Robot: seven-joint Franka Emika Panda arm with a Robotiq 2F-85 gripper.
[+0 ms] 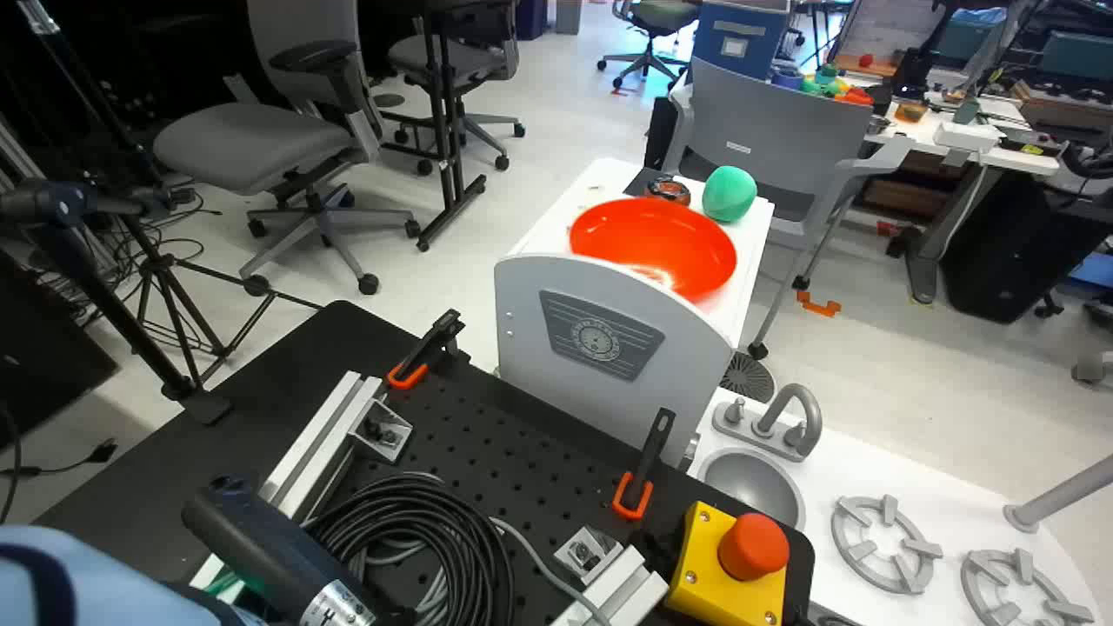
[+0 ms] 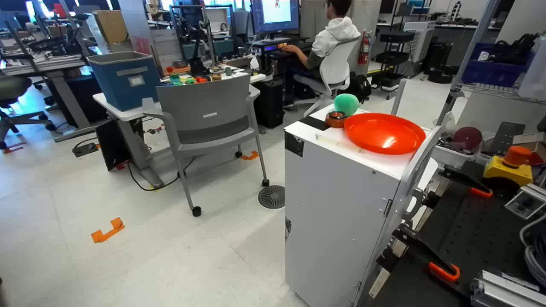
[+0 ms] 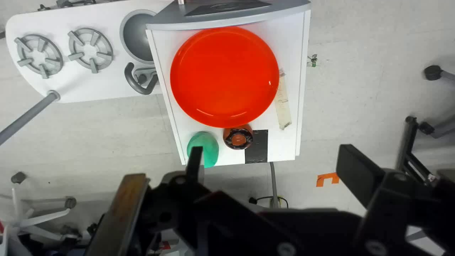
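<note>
A wide red plate (image 3: 224, 76) lies on the white cabinet top (image 1: 543, 224), beside its grey curved panel (image 1: 584, 355). Touching or close to its edge is a small brown ring-shaped object with a black pattern (image 3: 237, 137). A green rounded object (image 3: 203, 147) rests near the cabinet corner, in both exterior views too. Seen from above in the wrist view, my gripper stands open, its fingers wide apart with nothing between them. The left finger overlaps the green object in that view; their height difference is hard to judge. Neither exterior view shows the gripper.
A toy sink (image 1: 753, 485) and stove burners (image 1: 887, 542) sit on the white counter alongside the cabinet. A black perforated table (image 1: 501, 438) carries clamps, coiled cable (image 1: 417, 542) and a yellow emergency-stop box (image 1: 720, 569). A grey chair (image 2: 204, 112) stands behind the cabinet.
</note>
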